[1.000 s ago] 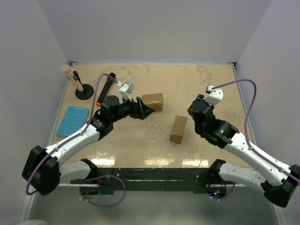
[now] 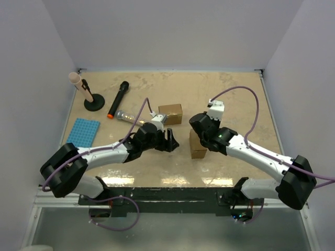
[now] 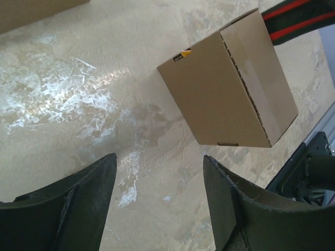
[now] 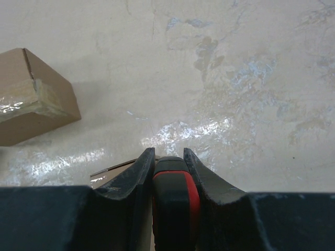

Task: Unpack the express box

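A tall cardboard box (image 2: 198, 149) stands at centre right, under my right gripper, which is shut on a black-and-red object at the box's top; what exactly it is cannot be made out. The same box (image 3: 220, 99) fills the upper right of the left wrist view, with a small yellow bit at its top edge. My left gripper hangs part open just left of the box, nothing between its fingers. A second cardboard box (image 2: 170, 112) lies behind, closer to the middle back.
At the left lie a blue mat (image 2: 82, 132), a black stand with a pale cylinder (image 2: 78, 83), a black-orange rod (image 2: 118, 99) and a clear cylinder (image 2: 124, 116). The back right of the table is clear.
My left gripper has come forward and down toward the tall box. My right gripper has moved left onto that box, which now appears slightly shifted and more upright.
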